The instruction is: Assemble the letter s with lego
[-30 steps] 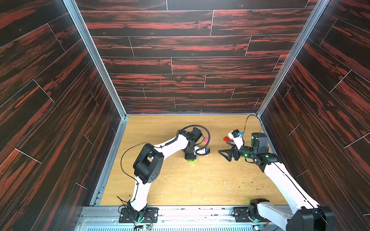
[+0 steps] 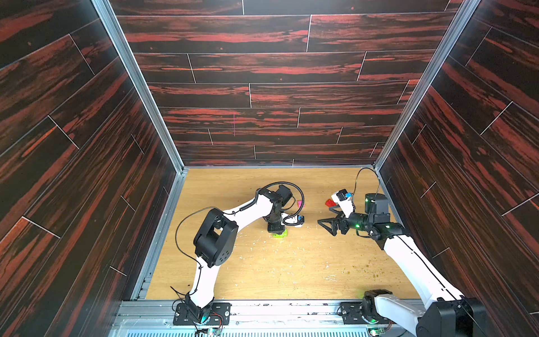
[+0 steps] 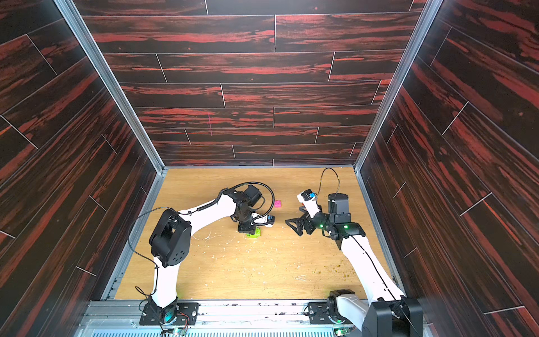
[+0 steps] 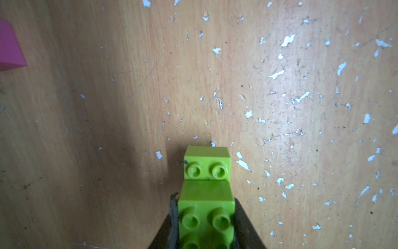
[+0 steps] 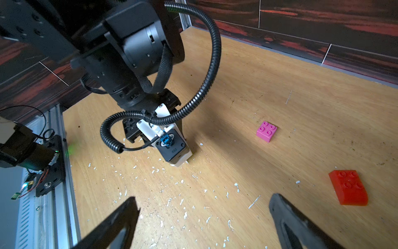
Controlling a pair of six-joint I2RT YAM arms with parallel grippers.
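Note:
Two lime-green bricks show in the left wrist view, stepped against each other. The nearer, higher green brick (image 4: pixel 206 211) sits between the fingers of my left gripper, which is shut on it. Past it and lower, the other green brick (image 4: pixel 206 162) shows two studs; whether the two are joined all the way cannot be told. My right gripper is open and empty above the table. A pink brick (image 5: pixel 266 131) and a red brick (image 5: pixel 348 187) with one curved side lie apart on the table in the right wrist view.
The table (image 2: pixel 314 269) is bare across its front and is scuffed with pale chips. My left arm (image 3: pixel 247 210) reaches over the middle, its cable loop near the pink brick. My right arm (image 3: pixel 370 264) stands along the right side.
Both arms look almost still over the last second. Only a shift of a pixel or so shows at the left gripper, the green bricks staying beneath it.

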